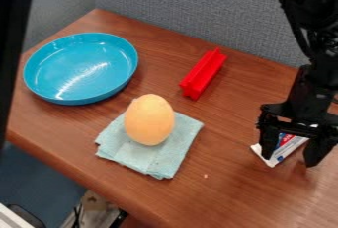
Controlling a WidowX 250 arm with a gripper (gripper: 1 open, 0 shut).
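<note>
At the right of the table my black gripper (288, 145) points down over a white tube with blue and red markings (278, 148), which lies on the wood and is partly hidden by the fingers. The fingers stand on either side of the tube; whether they grip it is unclear.
An orange egg-shaped object (149, 120) rests on a pale blue cloth (165, 161) at the centre. A blue plate (81, 67) is at the back left, a red bar (203, 74) at the back middle. The wooden table (211, 197) is clear at the front middle.
</note>
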